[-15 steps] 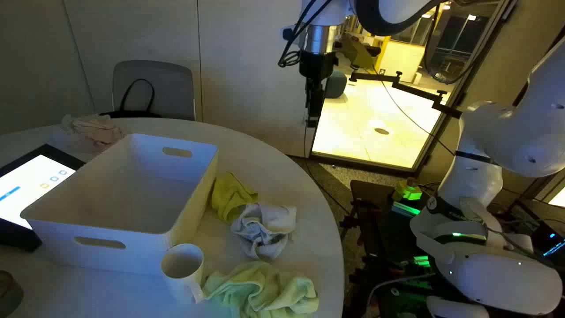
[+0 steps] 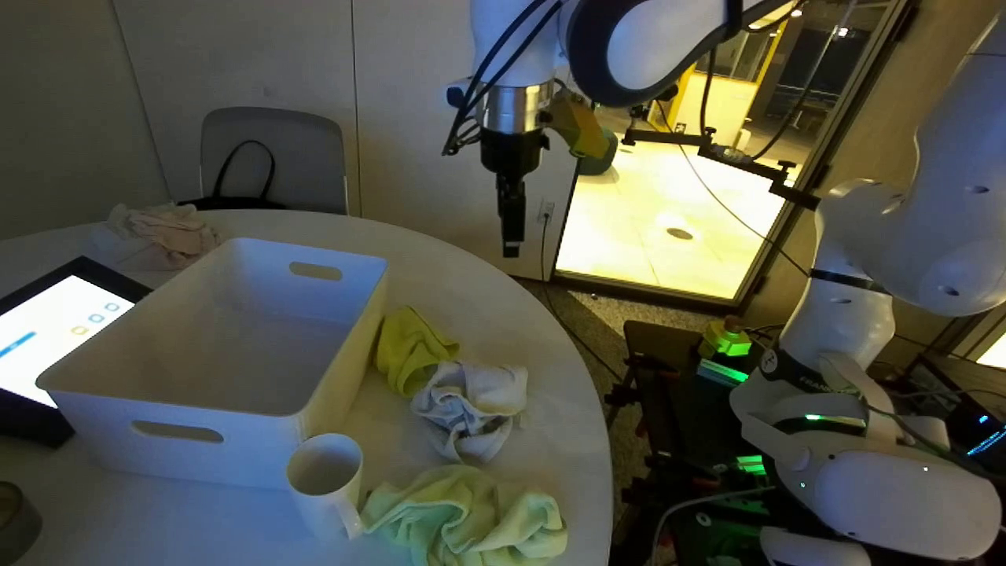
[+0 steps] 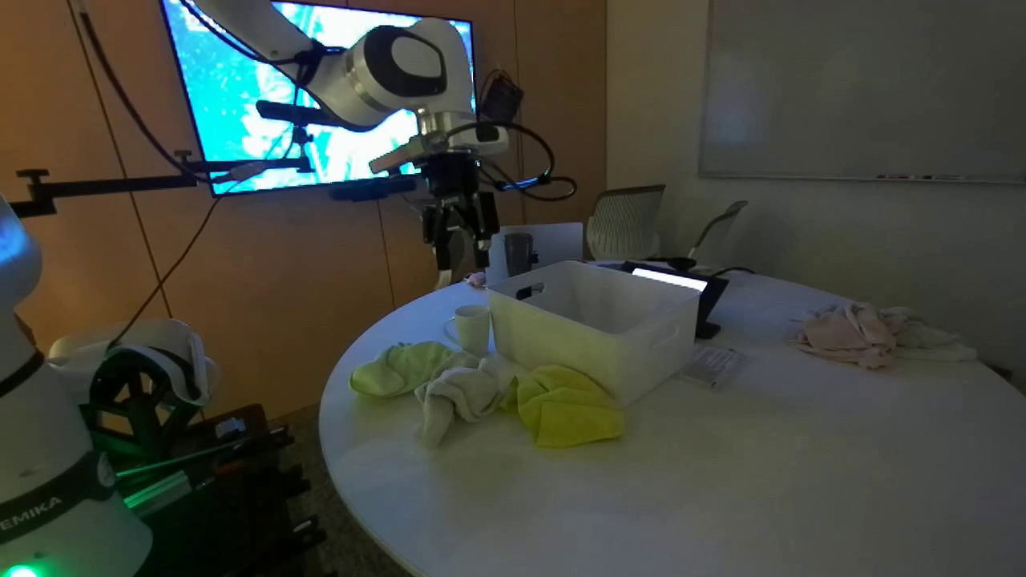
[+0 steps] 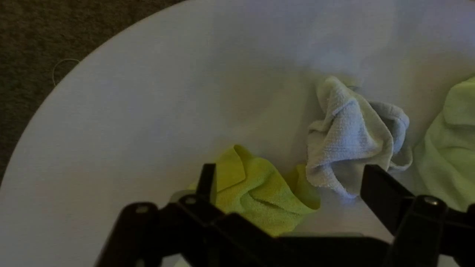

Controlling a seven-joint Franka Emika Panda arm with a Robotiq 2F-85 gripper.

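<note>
My gripper is open and empty, held well above the table; in the second exterior view the gripper (image 3: 463, 260) points downward. Below it in the wrist view lies a crumpled yellow cloth (image 4: 262, 195), partly covered by the left finger. Up and to the right of that is a grey-white cloth (image 4: 349, 138). At the right edge a pale green cloth (image 4: 452, 142) is cut off by the frame. All three cloths lie outside the white bin (image 2: 339, 377), whose visible inside is empty.
A white mug (image 2: 325, 476) stands against the bin's near corner. Behind the bin are a lit tablet (image 2: 61, 330) and a pinkish cloth (image 2: 174, 236). A dark cup (image 2: 14, 523) is at the lower left. Bare tabletop (image 3: 769, 462) spreads out beside the yellow cloth.
The arm has swung left in the first exterior view and come somewhat lower, closer to the table. Cloths, bin and mug have stayed where they were.
</note>
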